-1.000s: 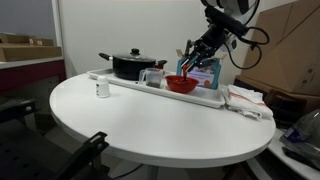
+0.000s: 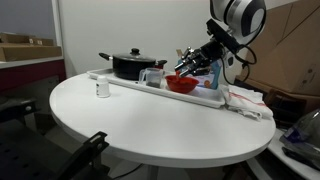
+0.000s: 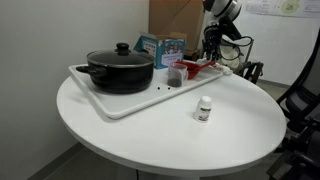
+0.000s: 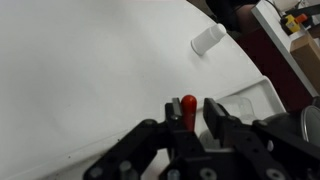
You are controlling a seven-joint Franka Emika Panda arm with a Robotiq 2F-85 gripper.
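My gripper (image 2: pixel 187 68) is low over the red bowl (image 2: pixel 181 85) on the white tray, tilted toward the table's middle. In the wrist view a narrow red piece with a rounded end (image 4: pixel 188 104) shows at the gripper's fingertips. Whether the fingers grip it or merely stand around it cannot be made out. Exterior view 2 shows the gripper (image 3: pixel 209 55) above the bowl (image 3: pixel 199 69) at the tray's far end, small and partly blurred.
The tray (image 3: pixel 140 110) also carries a black lidded pot (image 3: pixel 120 71) and a clear cup (image 3: pixel 177 76). A small white bottle (image 2: pixel 102 90) stands apart on the round table. White cloth (image 2: pixel 246 101) lies right of the tray. The table's front is bare.
The arm and gripper have shifted slightly toward the right and tilted more over the bowl. The bowl, pot, cup and bottle look unmoved.
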